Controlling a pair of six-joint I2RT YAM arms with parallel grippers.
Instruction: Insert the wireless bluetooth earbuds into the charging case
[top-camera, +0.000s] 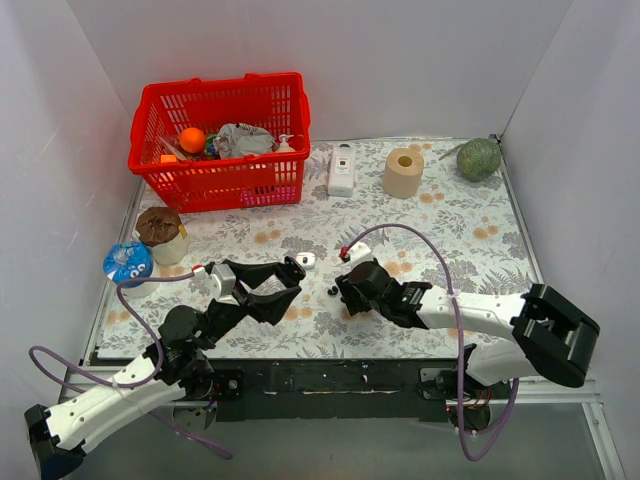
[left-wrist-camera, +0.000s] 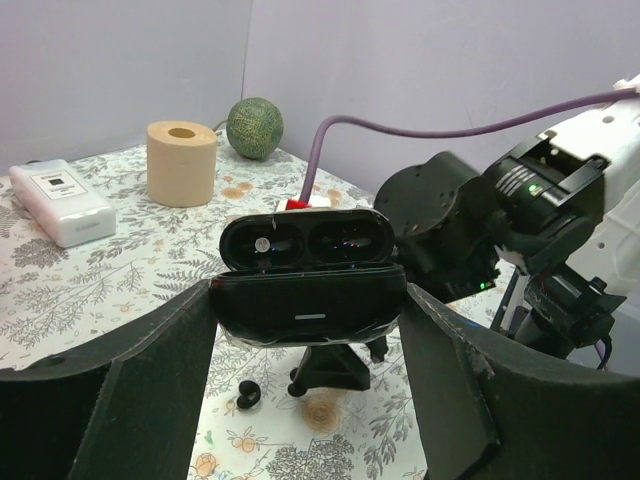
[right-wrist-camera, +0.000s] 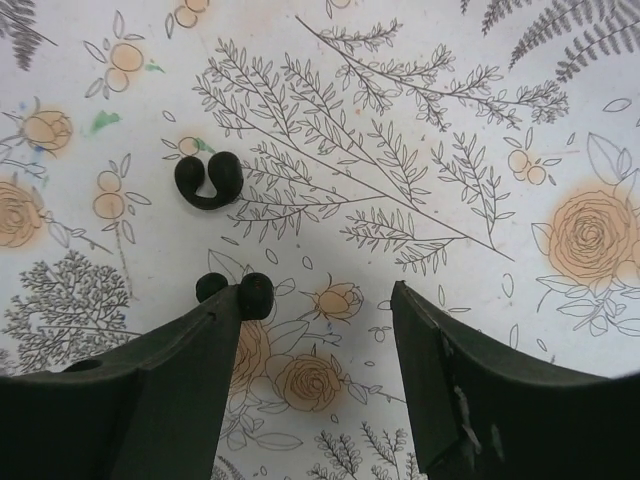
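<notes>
The black charging case (left-wrist-camera: 310, 305) is clamped between the fingers of my left gripper (top-camera: 293, 281), held above the table with two rounded hollows (left-wrist-camera: 262, 245) facing the left wrist camera. Two black earbuds lie on the patterned cloth. One earbud (right-wrist-camera: 210, 182) rests ahead of my right gripper and to the left of its gap. The other earbud (right-wrist-camera: 256, 296) appears right by the tip of the left-hand finger (right-wrist-camera: 205, 350), partly hidden; contact I cannot tell. My right gripper stands open low over the table, its gap showing only cloth.
A small white object (top-camera: 305, 260) lies behind the held case. Farther back are a red basket (top-camera: 220, 190), a white box (top-camera: 341, 170), a tape roll (top-camera: 403, 173) and a green melon-like object (top-camera: 479, 159). Bare cloth stretches across the middle and right.
</notes>
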